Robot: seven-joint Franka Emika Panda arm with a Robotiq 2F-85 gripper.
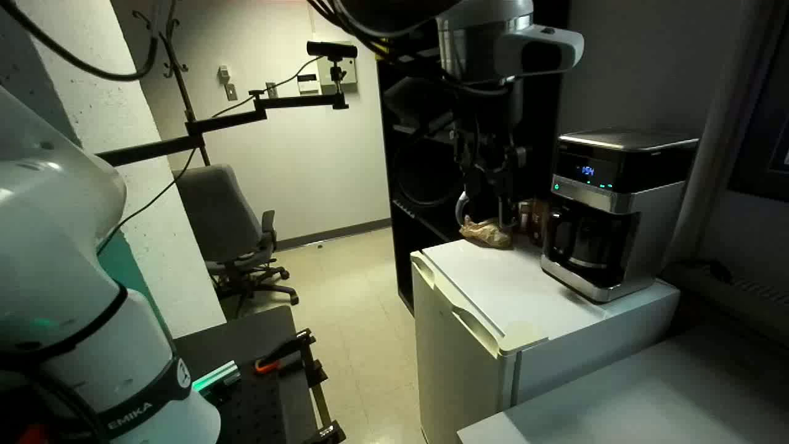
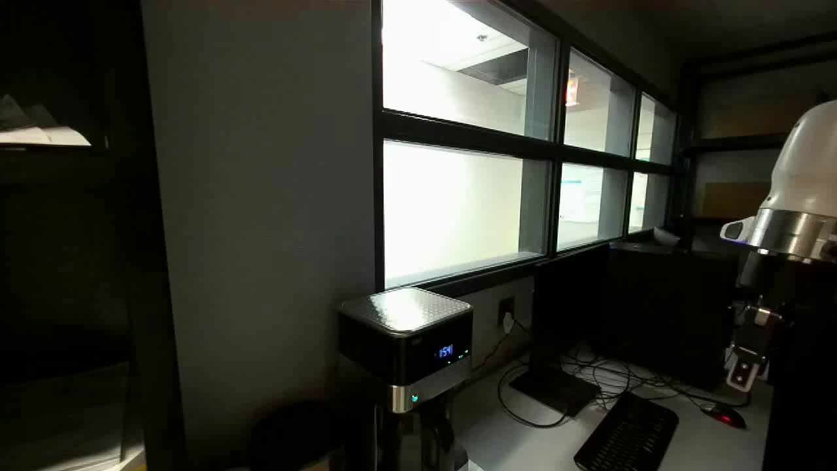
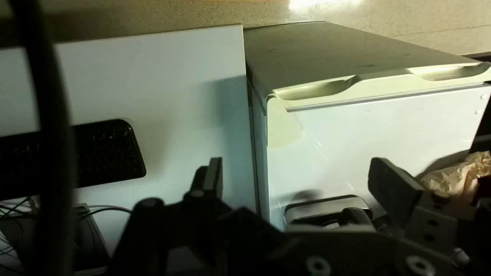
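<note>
Fingers spread wide, my gripper is open with nothing between its fingertips in the wrist view. Below it lie the desk's right edge and the white top of a small fridge [image 3: 359, 142]. In exterior view 1 the dark gripper [image 1: 486, 211] hangs in front of the shelf, in line with the fridge's far end; its fingertips are hard to make out. A black and silver coffee maker [image 1: 625, 200] with a lit display stands on the fridge, its glass carafe [image 1: 592, 240] inside. Crumpled brown paper packaging [image 1: 488, 233] lies at the fridge's far end.
A white desk [image 3: 184, 92] adjoins the fridge and carries a black keyboard [image 3: 110, 151], a mouse [image 2: 723, 415], cables and monitors. A dark shelf [image 1: 403, 185] rises behind the fridge. The fridge top's front part is bare.
</note>
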